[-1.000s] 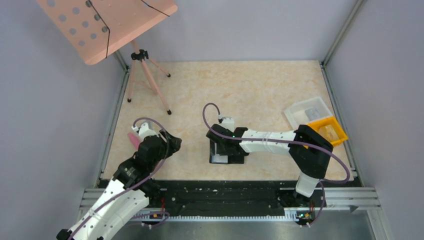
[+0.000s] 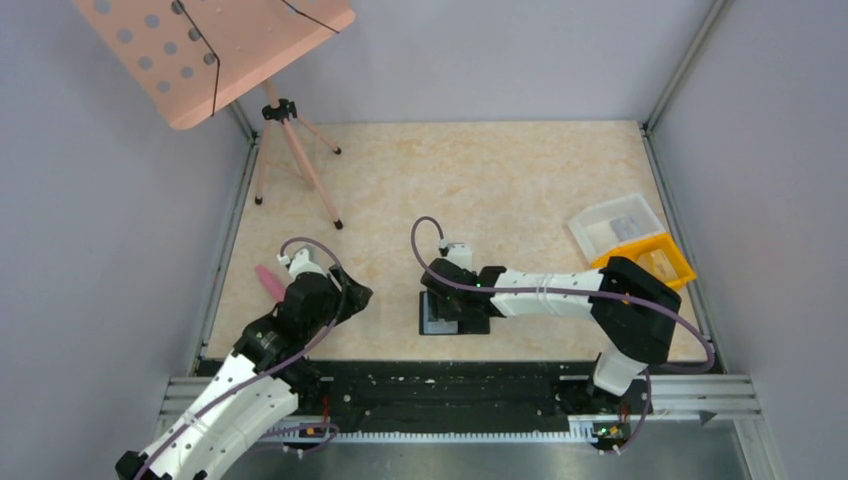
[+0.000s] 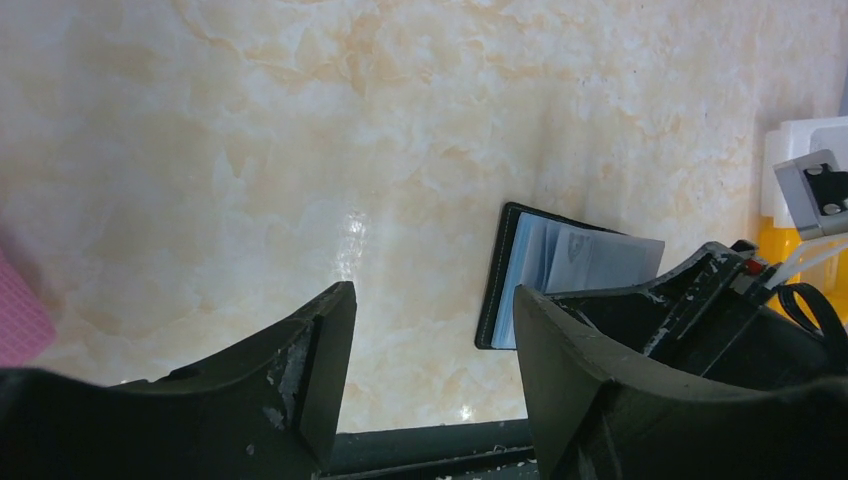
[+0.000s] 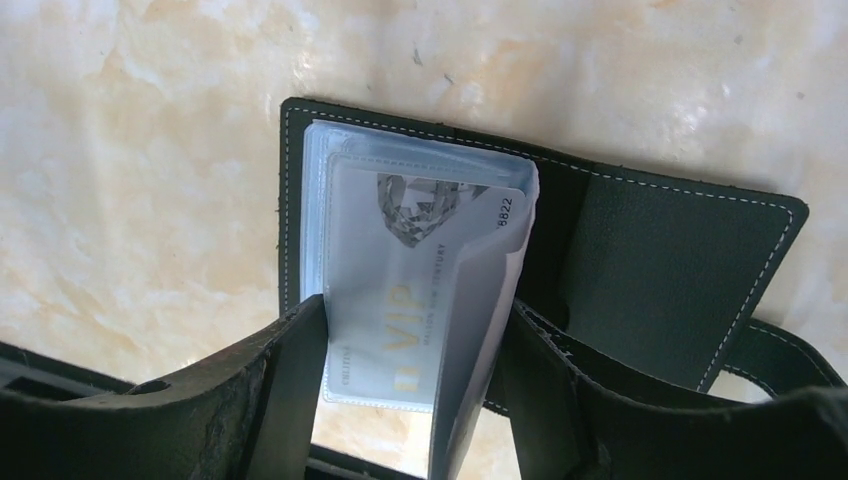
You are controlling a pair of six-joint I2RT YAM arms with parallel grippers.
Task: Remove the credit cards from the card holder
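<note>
The black card holder (image 4: 680, 265) lies open on the table, its clear sleeves (image 4: 425, 158) on the left half. Through the top sleeve shows a pale card (image 4: 385, 290) printed "VIP" with a diamond picture. That sleeve's right side bends upward beside one finger of my right gripper. The fingers are open, one finger either side of the sleeve stack. In the top view the right gripper covers part of the holder. My left gripper is open to the left of the holder, with only bare table between its fingers.
A clear bin (image 2: 598, 222) and a yellow bin (image 2: 677, 262) stand at the right edge. A pink object (image 2: 268, 281) lies by the left arm. A tripod (image 2: 300, 160) stands at the back left. The table's back middle is free.
The holder has shifted slightly toward the front edge. My right arm has moved right and frontward over the last second, and my left gripper has moved a little right.
</note>
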